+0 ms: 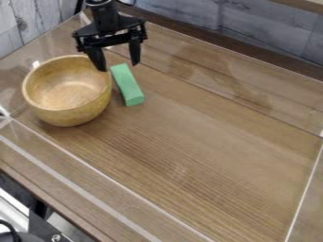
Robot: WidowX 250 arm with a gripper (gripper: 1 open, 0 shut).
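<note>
A wooden bowl [68, 87] sits at the left of the table. A green block [127, 86] lies just right of it, long side running front to back. The dark gripper [109, 60] hangs at the upper left, above the back right of the bowl and behind the green block, open, with its fingers apart.
The brown wooden table [221, 142] is clear across its middle, right and front. A pale rail runs along the right edge, and dark cables show at the lower left corner.
</note>
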